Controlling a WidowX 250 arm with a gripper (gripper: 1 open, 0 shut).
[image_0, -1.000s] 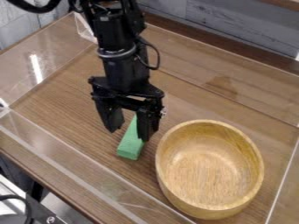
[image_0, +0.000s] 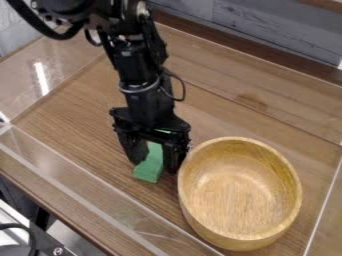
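Observation:
My black gripper (image_0: 152, 144) reaches down from the top left, its fingers open around the upper part of a green block (image_0: 150, 170) on the wooden table. Whether the fingers touch the block cannot be told. The block's top is partly hidden by the gripper. A yellow oval bowl (image_0: 241, 196) sits just to the right of the block and gripper.
The wooden table (image_0: 247, 75) is bare behind and to the left of the gripper. A pale wall runs along the back. A clear strip with metal and cables lies at the lower left edge.
My gripper has moved slightly lower and to the right, over the upper end of the green block. The block and bowl show no clear movement.

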